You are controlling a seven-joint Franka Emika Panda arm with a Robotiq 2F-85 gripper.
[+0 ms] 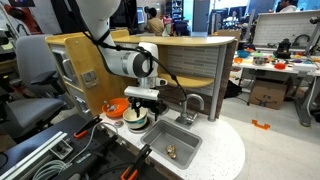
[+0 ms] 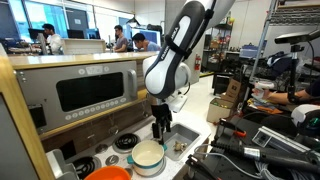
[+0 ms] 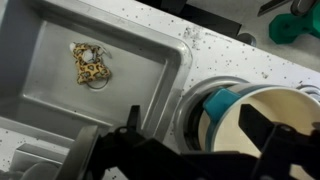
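A cream pot with a teal rim [image 1: 134, 121] stands on the burner side of the counter, left of the sink. In the wrist view, the pot [image 3: 228, 134] fills the lower right, with a teal handle [image 3: 221, 103] at its upper left rim. My gripper is open, one finger above the pot's mouth and the other above the sink's edge. The near rim runs across the gap between the fingers; contact cannot be told. From the other side, the gripper [image 2: 160, 130] appears just above the pot [image 2: 148, 153].
A leopard-patterned item [image 3: 91, 64] lies in the grey sink [image 3: 180, 58]. An orange bowl [image 2: 109, 174] sits beside the pot. The faucet [image 1: 194, 103] rises behind the sink. Bare white counter [image 1: 232, 140] extends to the sink's right.
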